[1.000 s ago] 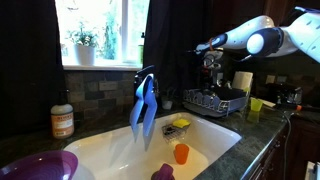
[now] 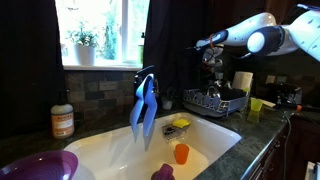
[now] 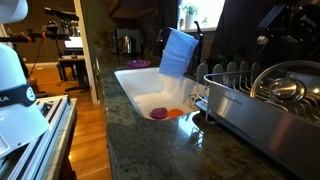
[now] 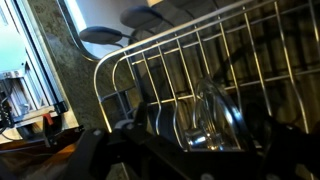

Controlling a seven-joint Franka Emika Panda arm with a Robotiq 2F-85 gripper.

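My gripper is open over the dish rack (image 2: 222, 104), its dark fingers low in the wrist view. Between and just beyond them is a round glass lid (image 4: 212, 112) with a shiny rim, standing in the rack among the wires; whether the fingers touch it I cannot tell. In exterior view 2 the same lid (image 3: 284, 88) leans tilted at the rack's near side. The gripper is small and dark in exterior view 1.
Left of the rack lies the white sink (image 2: 120, 152), holding an orange cup (image 2: 181, 153) and a purple cup (image 2: 163, 172). Blue cloth (image 2: 144, 107) hangs over the sink. A yellow-green cup (image 2: 255, 107) stands right of the rack. The dark counter (image 3: 190, 150) in front is clear.
The gripper has come down a little towards the dish rack. The sink, cups and cloth look unmoved.
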